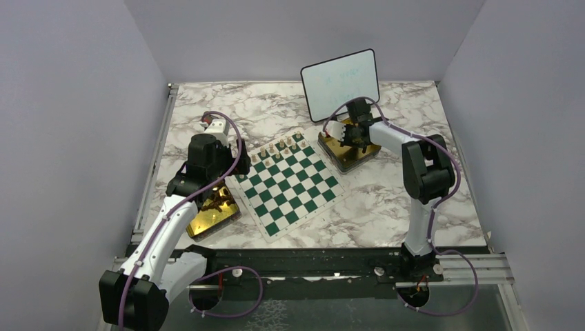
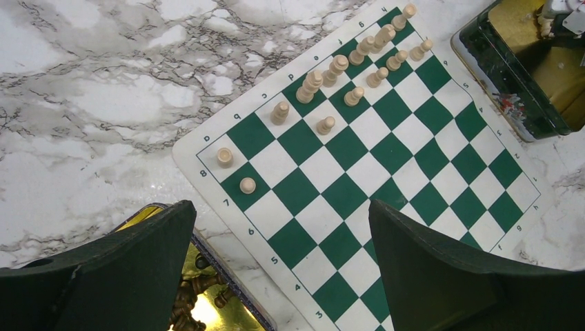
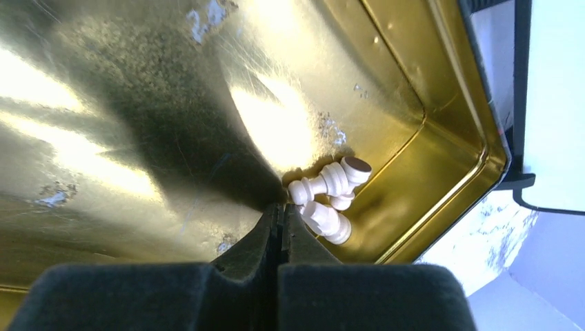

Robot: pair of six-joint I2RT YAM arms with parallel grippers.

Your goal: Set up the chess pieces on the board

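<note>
The green-and-white chessboard carries several white pieces along its far edge, standing upright, including a tall one. My right gripper is shut, low inside the gold tin, just left of a few white pieces lying in its corner; nothing shows held between its fingertips. My left gripper stands open above the board's left side, empty.
A second gold tin with dark pieces sits left of the board. A whiteboard leans behind the right tin. Marble table space is clear in front on the right and at the back left.
</note>
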